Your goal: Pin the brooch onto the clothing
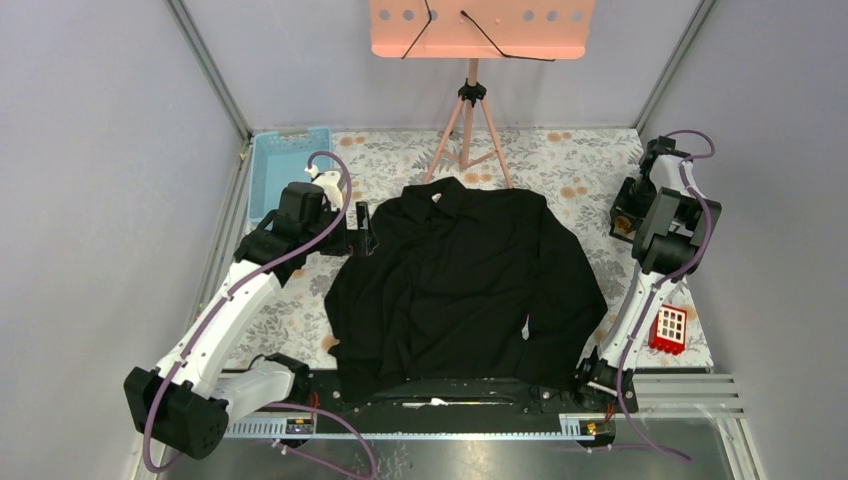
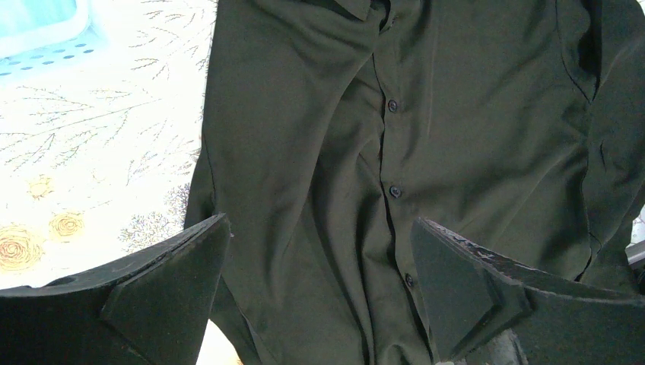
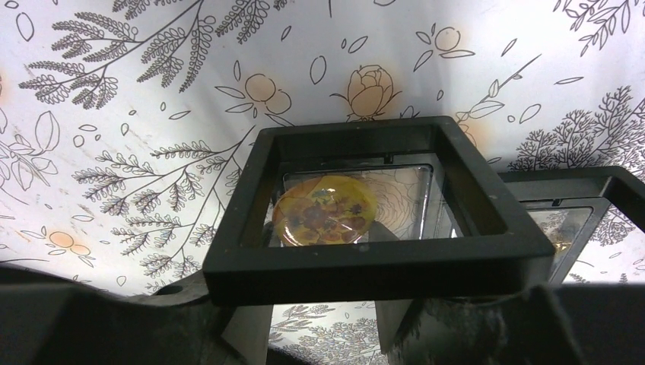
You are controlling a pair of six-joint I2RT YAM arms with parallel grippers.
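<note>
A black button shirt lies spread across the middle. My left gripper hangs open over its left side, nothing between its fingers. At the far right, my right gripper is low at a black-framed box, its fingers apart and partly hidden under the frame. In the right wrist view an oval yellow brooch with a flower pattern sits inside that frame. A second framed box stands beside it. Whether the fingers touch the box or brooch is unclear.
A light blue basket stands at the back left. A pink music stand stands at the back. A red object with a white grid lies at the front right. Patterned surface shows bare around the shirt.
</note>
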